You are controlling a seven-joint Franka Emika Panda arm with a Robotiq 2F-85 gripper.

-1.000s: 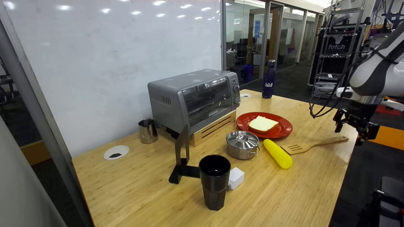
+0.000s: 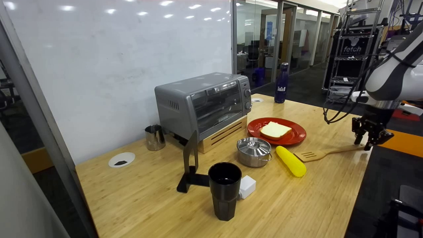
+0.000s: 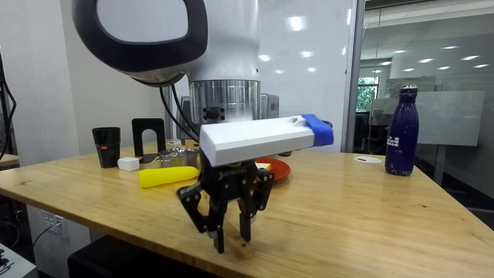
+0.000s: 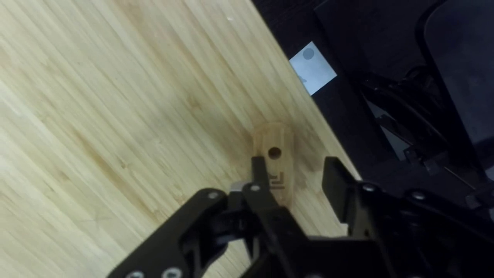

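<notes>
A wooden spatula (image 2: 313, 154) lies on the table, its handle pointing toward the right-hand table edge. Around the handle's end, my gripper (image 2: 363, 143) points down with its fingers part open. The wrist view has the handle end (image 4: 276, 133), with a round hole and a dark mark, between the two fingertips of my gripper. One finger (image 4: 260, 169) overlaps the handle's left side, while a gap separates the handle from the other finger (image 4: 335, 185). In exterior view 2 the handle tip (image 3: 245, 251) sticks out past the fingers.
Close to the spatula's blade lies a yellow, elongated object (image 2: 291, 160). Behind are a lidded pot (image 2: 253, 154), a red plate (image 2: 299, 135) with bread (image 2: 274, 129), and a toaster oven (image 2: 186, 89). The table edge (image 4: 319, 109) runs close beside the gripper.
My gripper's fingers have drawn closer together and now sit lower, around the handle's end. The spatula appears unmoved.
</notes>
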